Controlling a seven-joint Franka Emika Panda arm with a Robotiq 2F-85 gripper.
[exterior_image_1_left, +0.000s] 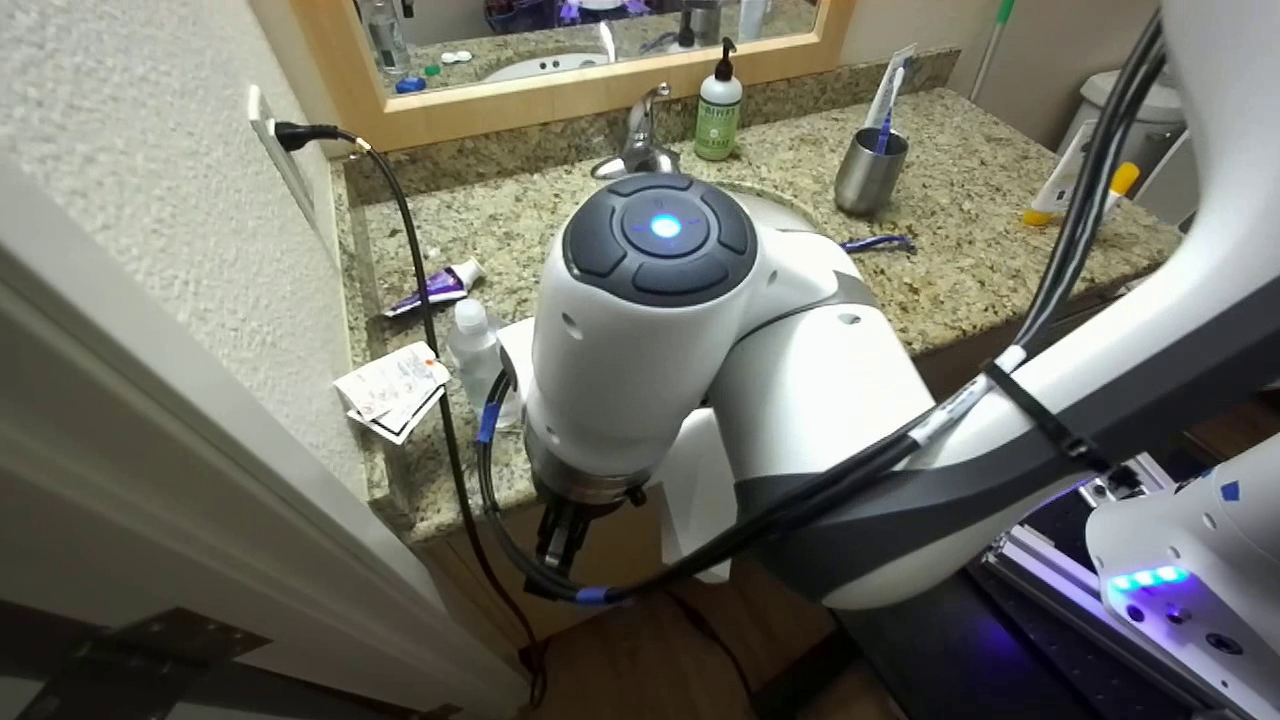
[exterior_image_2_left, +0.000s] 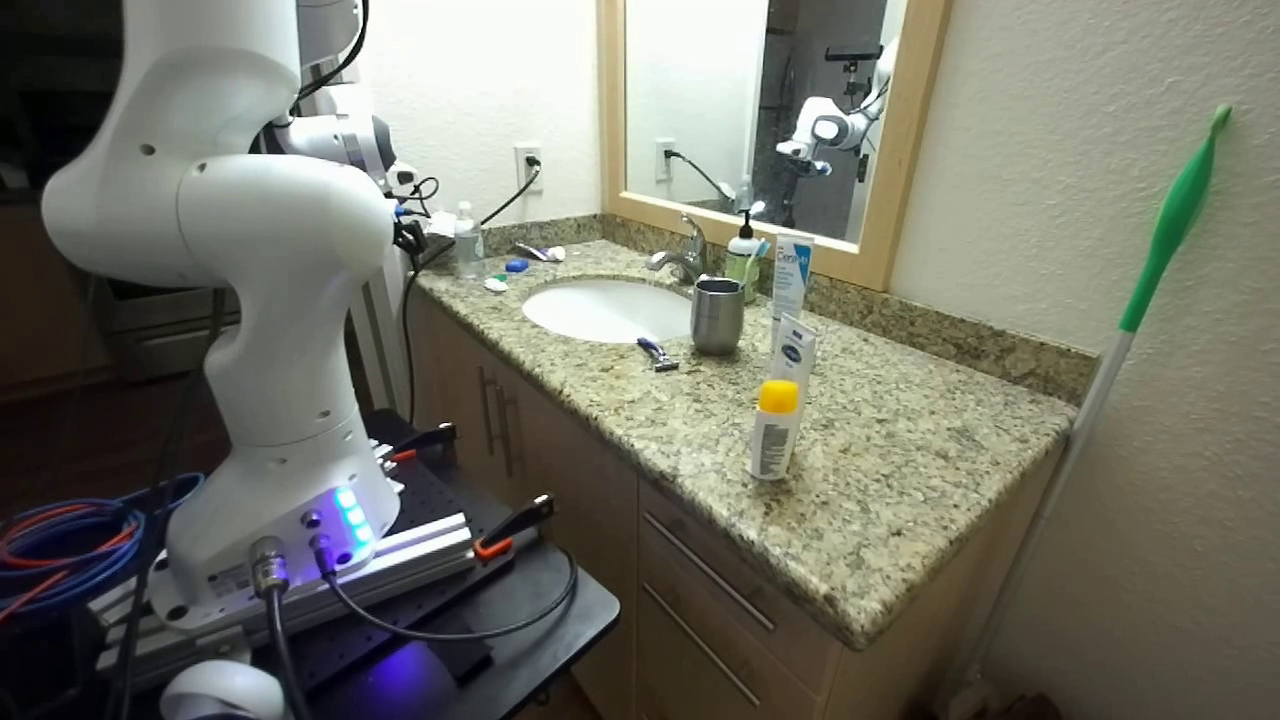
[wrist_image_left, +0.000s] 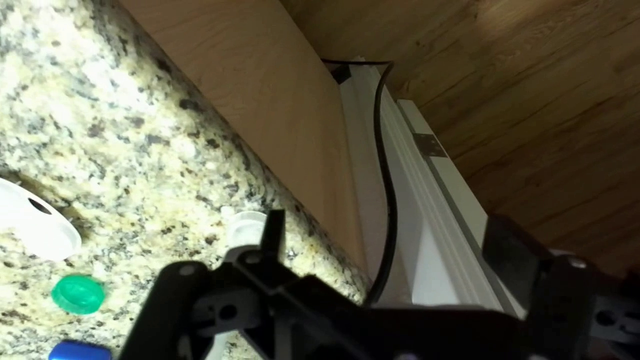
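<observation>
My gripper (exterior_image_1_left: 559, 550) hangs past the counter's front edge near the left end in the first exterior view, and part of it is hidden by cables. In the wrist view the gripper is open, its fingers wide apart with nothing held. Close by the left finger (wrist_image_left: 274, 231), a small clear round item (wrist_image_left: 247, 227) sits on the granite near the edge; the finger partly covers it. A clear bottle (exterior_image_1_left: 475, 348) stands upright on the counter, partly behind the arm. The green cap (wrist_image_left: 78, 294) and a blue object (wrist_image_left: 79, 351) lie farther left in the wrist view.
A black cable (exterior_image_1_left: 420, 276) runs from the wall outlet down over the counter edge. Papers (exterior_image_1_left: 393, 386) and a purple tube (exterior_image_1_left: 438, 288) lie near the wall. Beyond the sink (exterior_image_2_left: 600, 306) are a razor (exterior_image_2_left: 656, 353), a metal cup (exterior_image_2_left: 717, 314) and a yellow-capped bottle (exterior_image_2_left: 774, 432).
</observation>
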